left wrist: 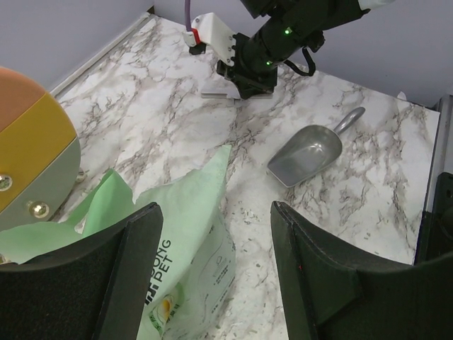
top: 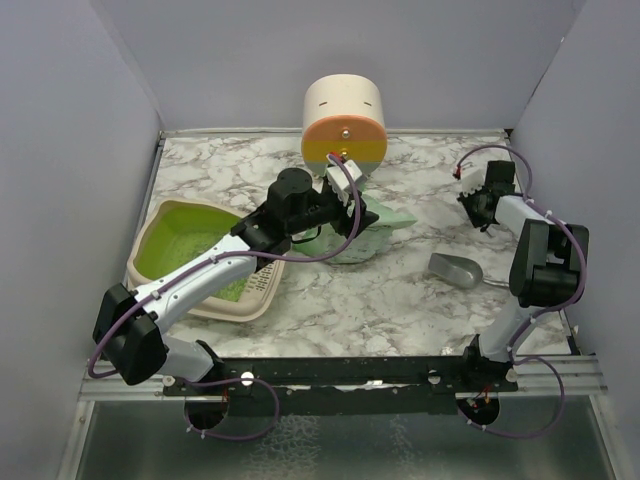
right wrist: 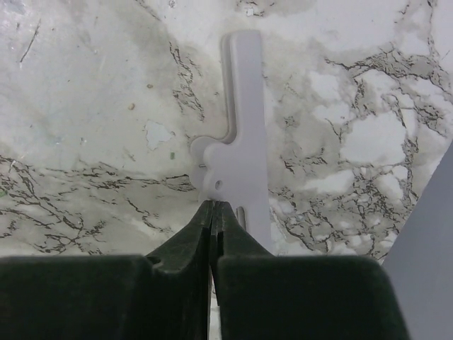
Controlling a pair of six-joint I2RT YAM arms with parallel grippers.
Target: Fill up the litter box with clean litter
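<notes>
The litter box (top: 145, 260), green inside with a cream rim, sits at left. A pale green litter bag (left wrist: 184, 219) stands open at centre, printed "PET". My left gripper is over the bag, its fingers apart with nothing clear between them. A grey flat clip (right wrist: 246, 113) lies on the marble at right; my right gripper is shut at it, fingertips over the clip's lower part. A metal scoop (top: 458, 270) lies at the front right of centre.
A cream, orange and yellow drum container (top: 343, 110) stands at the back. Marble surface is clear around the scoop; grey walls border both sides.
</notes>
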